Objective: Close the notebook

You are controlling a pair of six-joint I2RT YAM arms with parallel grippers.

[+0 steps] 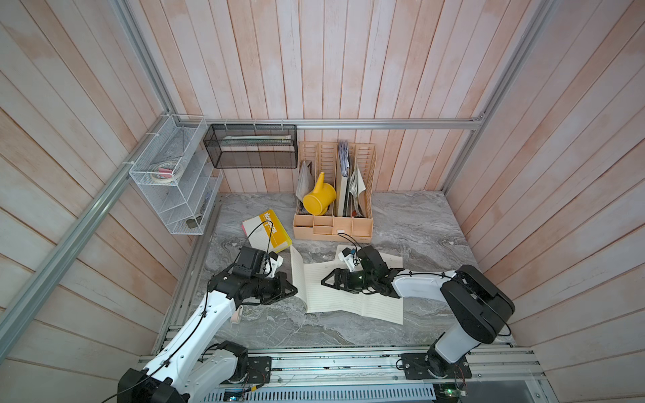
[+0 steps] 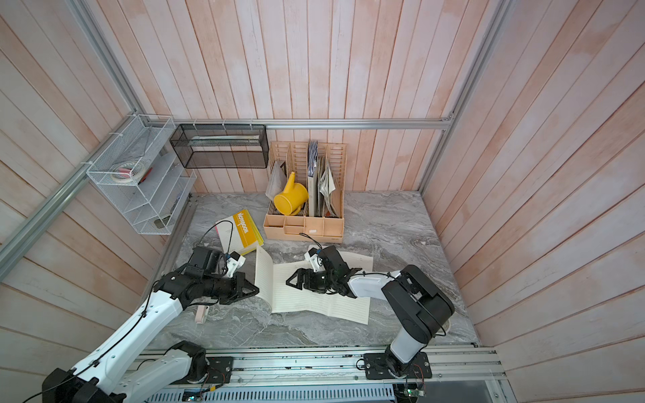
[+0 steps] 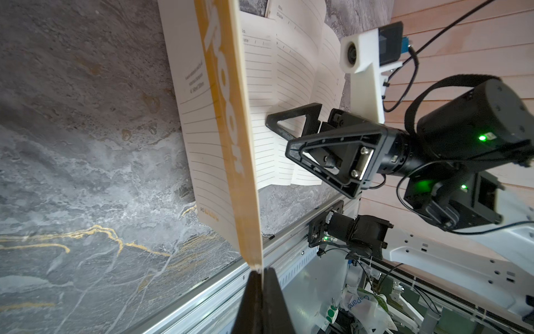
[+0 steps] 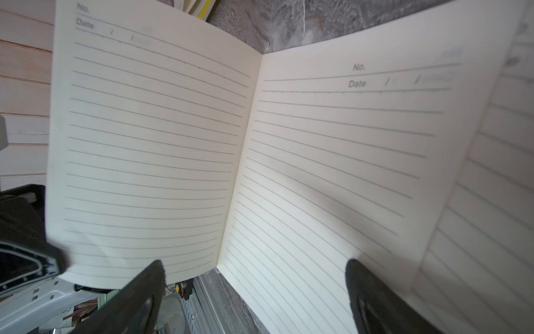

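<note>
The open notebook [image 1: 349,302] lies on the marble table, its left part lifted upright. In the left wrist view its orange-lettered cover [image 3: 228,122] rises from my left gripper, which is shut with the cover's edge at its fingertips. My left gripper [image 1: 285,287] stands at the notebook's left side. My right gripper [image 1: 332,279] hovers low over the pages, its fingertips apart on either side of the right wrist view, with no page clearly held between them.
A yellow notebook [image 1: 275,231] lies at the back left. A wooden organizer [image 1: 332,229] with papers and a yellow watering can [image 1: 319,199] stands at the back. Wire shelves [image 1: 168,201] are on the left wall. The back right table is clear.
</note>
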